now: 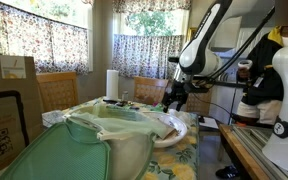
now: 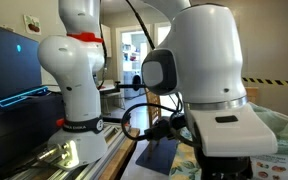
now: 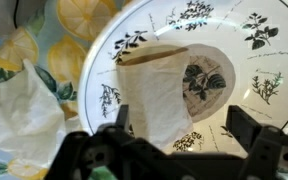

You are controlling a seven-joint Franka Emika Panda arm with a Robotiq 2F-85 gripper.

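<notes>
In the wrist view my gripper is open, its dark fingers [image 3: 254,130] spread wide at the bottom of the picture. Beyond them lies a white plate [image 3: 219,22] printed with dark leaves and sprigs. A folded, pale brown piece of paper or cloth [image 3: 156,95] rests on the plate, with a round brownish patch beside it. Nothing shows between the fingers. From exterior view 1, the gripper [image 1: 174,98] hangs above the table near the plate's far side; its fingertips are too small to read there. The arm's white body hides most of the table in exterior view 2.
A crumpled white paper [image 3: 19,115] lies left of the plate on the lemon-print tablecloth [image 3: 69,30]. A green container [image 1: 59,155] and pale green bag-like material [image 1: 114,125] crowd the foreground. Cardboard boxes [image 1: 4,130] stand left; a paper roll [image 1: 112,84] stands farther back.
</notes>
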